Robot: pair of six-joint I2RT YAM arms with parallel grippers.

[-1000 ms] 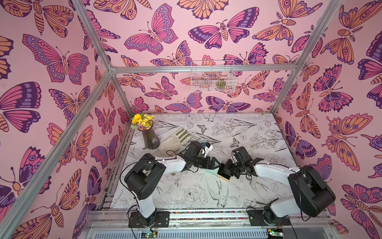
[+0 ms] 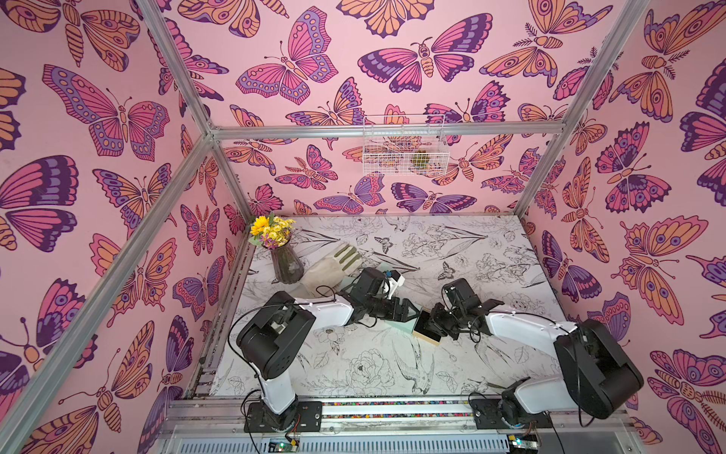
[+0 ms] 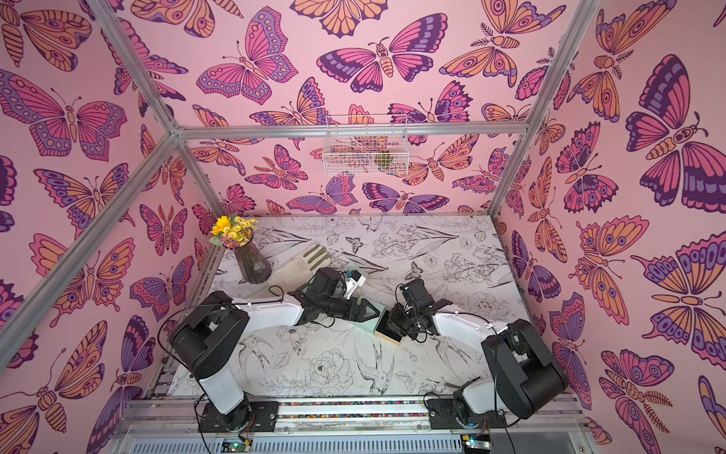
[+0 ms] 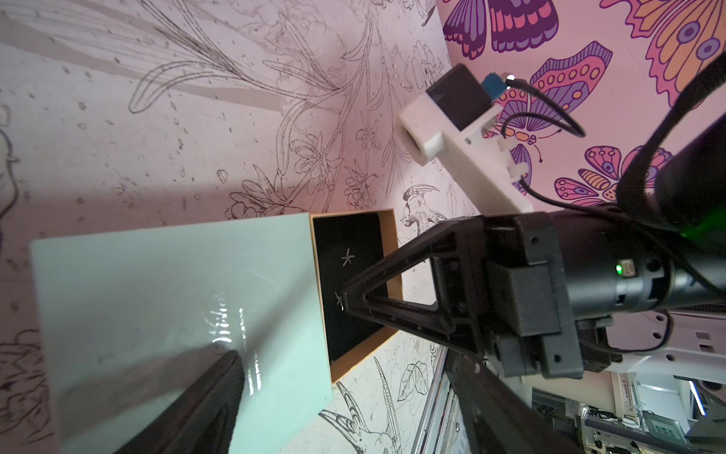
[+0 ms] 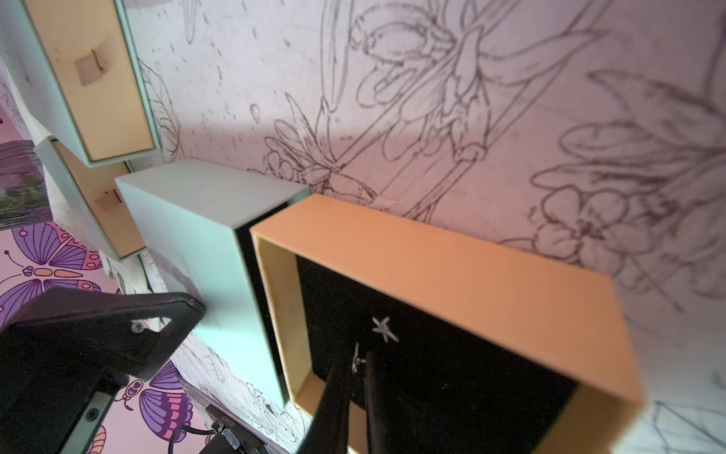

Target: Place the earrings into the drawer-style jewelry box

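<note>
The mint-green jewelry box (image 4: 181, 302) lies on the table, its tan drawer (image 5: 446, 280) pulled out toward my right arm. On the drawer's black floor rests one silver star-shaped earring (image 5: 384, 329). A second silver earring (image 5: 356, 357) is right at the fingertips of my right gripper. That gripper reaches into the drawer, shut; whether the earring is pinched or just touching cannot be told. My left gripper is open at the box, one blurred finger in front of its mint top, nothing gripped that I can see.
Two further mint boxes with tan fronts (image 5: 94, 72) (image 5: 109, 200) show at the left of the right wrist view. A vase of yellow flowers (image 2: 286, 261) and a beige, green-striped item (image 2: 325, 274) stand behind my left arm. The table's back right is clear.
My right arm has shifted slightly to the right, and the drawer appears a little farther out of the box. The left arm has stayed still.
</note>
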